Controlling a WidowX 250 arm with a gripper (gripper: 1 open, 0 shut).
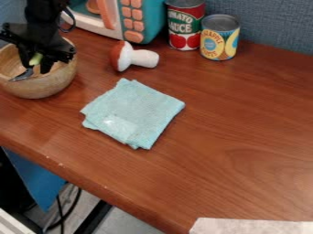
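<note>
My black gripper [37, 57] reaches down into a wooden bowl [49, 84] at the far left. A small pale yellow-green item and a greyish piece show by its fingers inside the bowl; whether the fingers grip either, or how far they are parted, I cannot tell. A folded light-blue cloth [132, 112] lies on the wooden table right of the bowl.
A toy mushroom [139, 58], a toy microwave [134, 18], a sauce can [184, 27] and a yellow can [219, 39] stand or lie along the back. The table's right half [244, 128] is clear; its front edge runs diagonally below the bowl.
</note>
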